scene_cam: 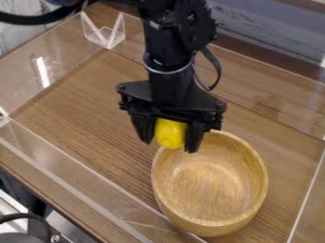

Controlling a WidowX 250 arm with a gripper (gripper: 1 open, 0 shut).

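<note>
My black gripper (pixel 170 133) hangs in the centre of the view, over the back left edge of a round pale wooden bowl (pixel 210 190). A yellow object (pixel 170 132) is between its fingers, and the gripper appears shut on it. The gripper hides part of the object, so its full shape cannot be told.
The wooden table (pixel 89 114) is mostly clear to the left and behind. A clear plastic piece (pixel 105 28) stands at the back left. A clear panel runs along the left edge, and cables lie at the lower left.
</note>
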